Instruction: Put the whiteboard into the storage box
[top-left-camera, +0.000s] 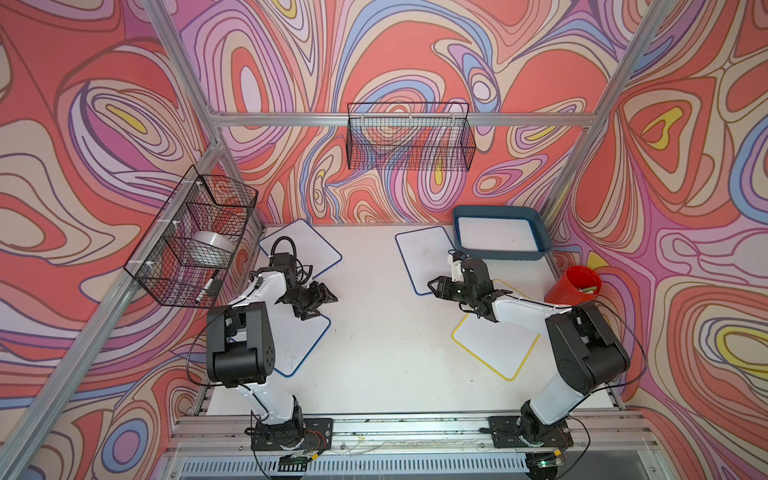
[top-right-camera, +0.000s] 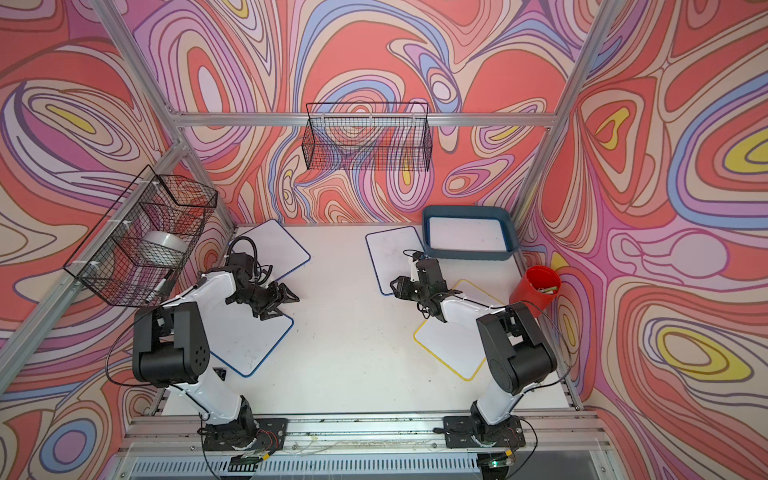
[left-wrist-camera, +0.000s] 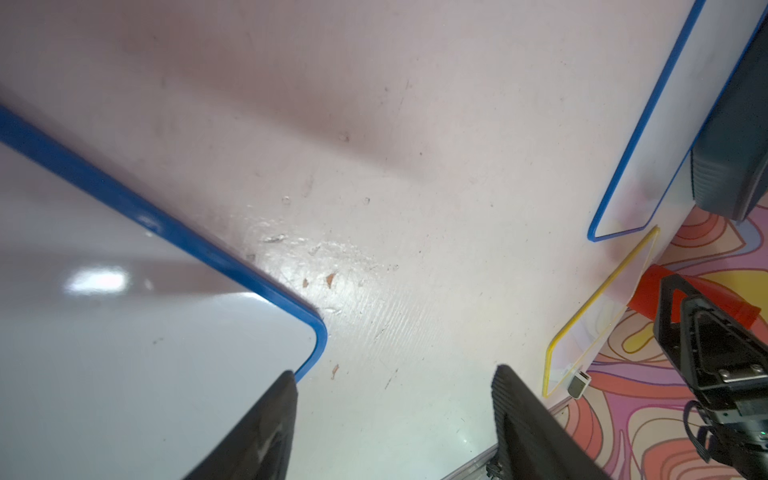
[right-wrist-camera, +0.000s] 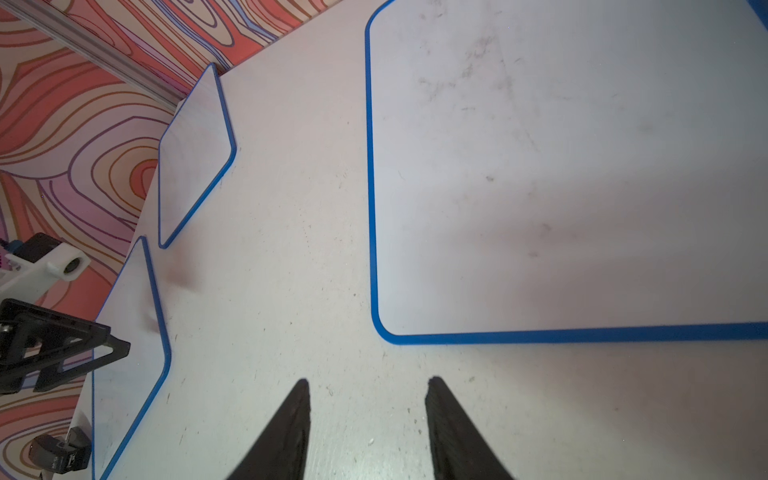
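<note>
A blue-edged whiteboard (top-left-camera: 417, 249) lies flat on the table, left of the dark teal storage box (top-left-camera: 542, 232) at the back right. The box's interior looks white; I cannot tell whether a board lies inside. My right gripper is open and empty, its fingertips just beyond that whiteboard's blue edge (right-wrist-camera: 560, 334) in the right wrist view. A yellow-edged whiteboard (top-left-camera: 496, 344) lies partly under the right arm. On the left are two more blue-edged whiteboards, a rear one (top-left-camera: 316, 240) and a front one (top-left-camera: 292, 340). Near the front one's corner, my left gripper stands open, holding nothing.
A red bucket (top-right-camera: 530, 289) with small items stands at the right edge. Black wire baskets hang on the left side (top-left-camera: 164, 268) and at the back (top-left-camera: 410, 144). The table's middle (top-left-camera: 376, 336) is bare.
</note>
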